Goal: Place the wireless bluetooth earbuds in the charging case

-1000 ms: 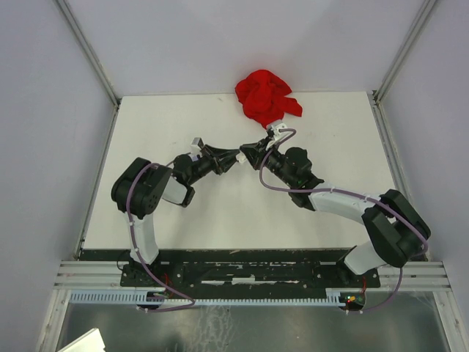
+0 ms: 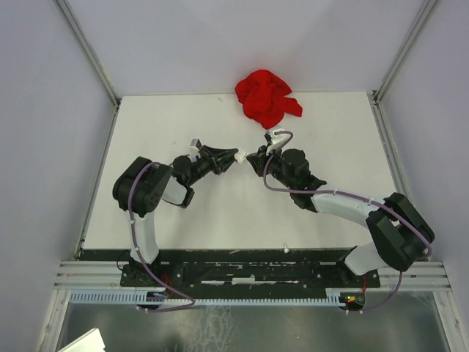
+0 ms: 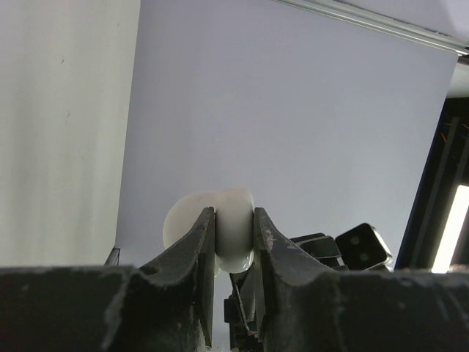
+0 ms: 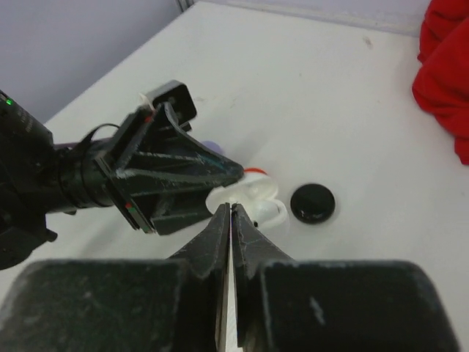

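The white charging case (image 2: 240, 157), with its lid raised, is held up in my left gripper (image 2: 233, 155) near the middle of the table. In the left wrist view the fingers press on its rounded white body (image 3: 234, 227). In the right wrist view the open case (image 4: 264, 213) shows beside the left gripper's black fingers, with a dark round object (image 4: 312, 203) just right of it. My right gripper (image 2: 253, 160) is close at the case's right side; in its own view its fingertips (image 4: 226, 220) appear nearly together in front of the case, and whether anything is between them is unclear.
A crumpled red cloth (image 2: 264, 97) lies at the back of the white table (image 2: 146, 125). The front and sides of the tabletop are mostly clear.
My right gripper has drawn back slightly to the right and down in the top view, leaving more of the white case visible. The left gripper has stayed in place.
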